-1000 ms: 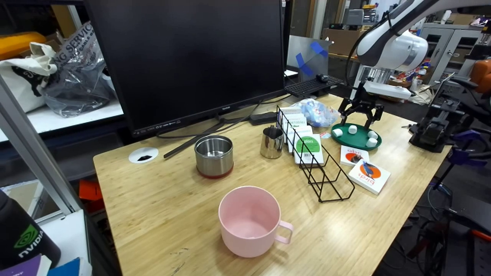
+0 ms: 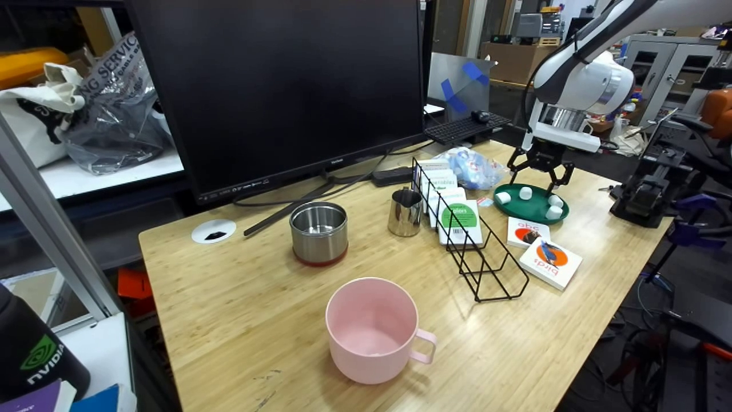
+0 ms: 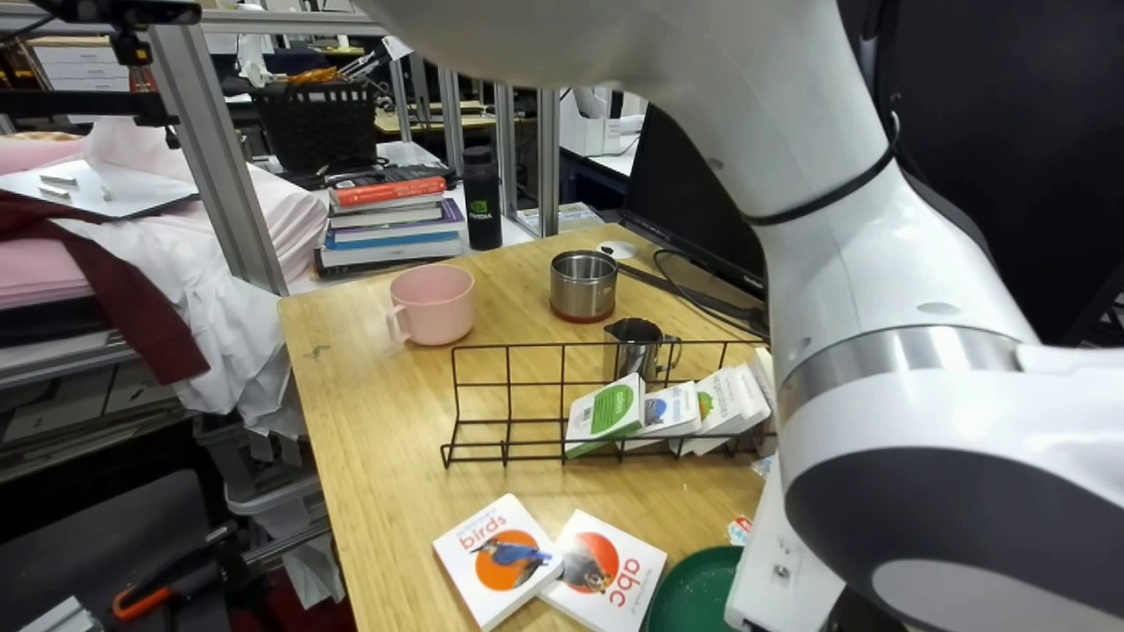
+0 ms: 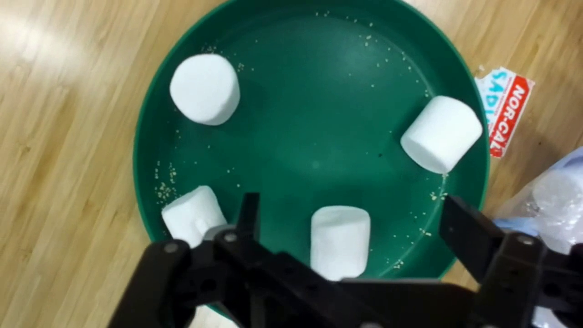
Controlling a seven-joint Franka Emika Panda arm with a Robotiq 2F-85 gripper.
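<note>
A round green plate (image 4: 306, 142) fills most of the wrist view, with several white marshmallows on it. One marshmallow (image 4: 340, 240) lies low in that view, between the two fingers but beyond them. Another, at the lower left (image 4: 192, 213), is partly covered by a finger. Two more sit at the upper left (image 4: 205, 89) and the right (image 4: 441, 134). My gripper stands open over the plate, holding nothing. In exterior view 1 the gripper (image 2: 535, 179) points down above the plate's back edge. The second exterior view hides it behind the arm.
Two board books (image 2: 551, 262) lie in front of the plate. Beside them stands a black wire rack (image 2: 480, 264) holding several books. A steel pitcher (image 2: 405, 213), a steel bowl (image 2: 319, 233) and a pink mug (image 2: 372, 329) stand further off. A plastic bag (image 2: 474, 168) lies near the plate.
The gripper has shifted slightly to the right in exterior view 1, and the arm's angle has changed a little. Plate and marshmallows look unmoved.
</note>
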